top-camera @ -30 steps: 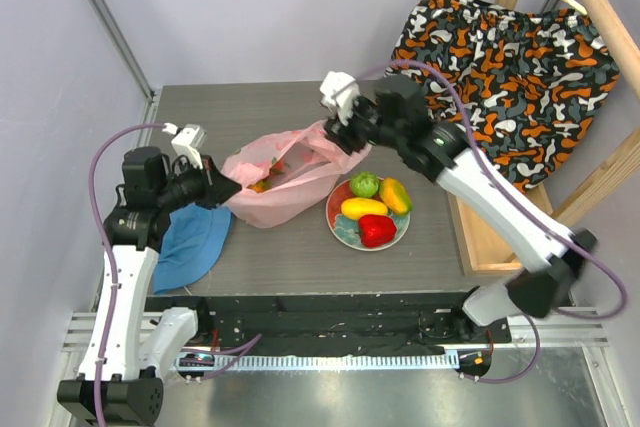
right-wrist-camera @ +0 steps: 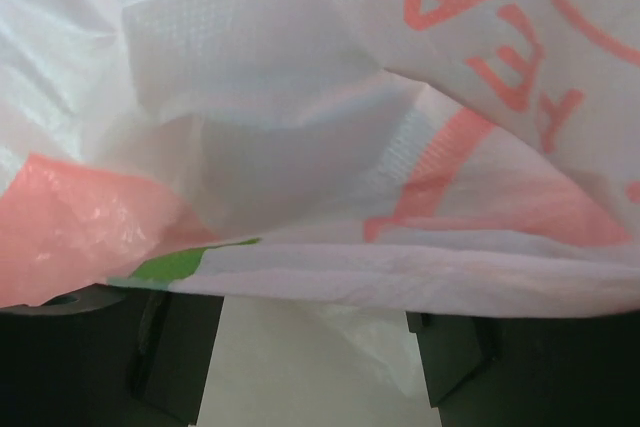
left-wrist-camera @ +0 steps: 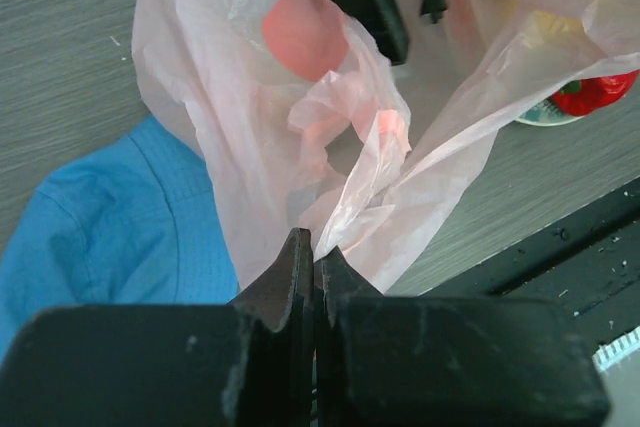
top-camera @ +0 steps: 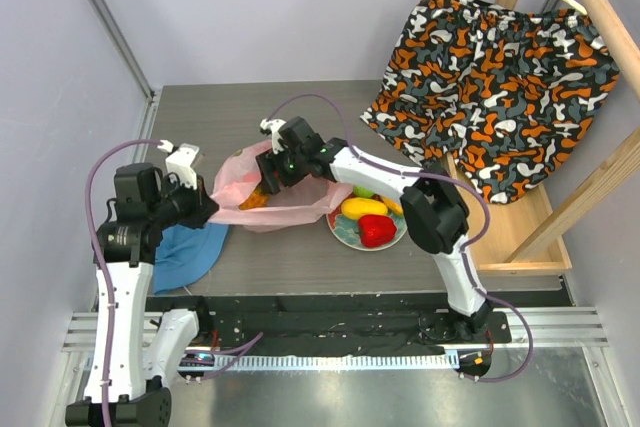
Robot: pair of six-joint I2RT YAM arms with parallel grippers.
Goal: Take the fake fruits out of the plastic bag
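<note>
The pink plastic bag [top-camera: 295,215] is spread on the table, its mouth held wide. My left gripper [top-camera: 214,209] is shut on the bag's left edge; in the left wrist view the thin film [left-wrist-camera: 350,207] runs into its closed fingertips. Reaching inside the bag is my right gripper [top-camera: 268,175], with an orange fruit [top-camera: 256,197] just below and left of it. In the right wrist view its fingers [right-wrist-camera: 180,357] stand apart, with only pale bag film behind the gap. No fruit shows there, as printed film fills most of the view.
Right of the bag, a plate [top-camera: 346,232] holds a red pepper [top-camera: 377,231], a yellow fruit [top-camera: 364,208] and other fruits partly under the right arm. A blue cloth [top-camera: 190,252] lies on the left. A camouflage cloth [top-camera: 490,87] hangs at the right.
My right gripper has come from above the plate's far side, left and down into the bag. The left gripper has shifted slightly left, and the bag's mouth is wider.
</note>
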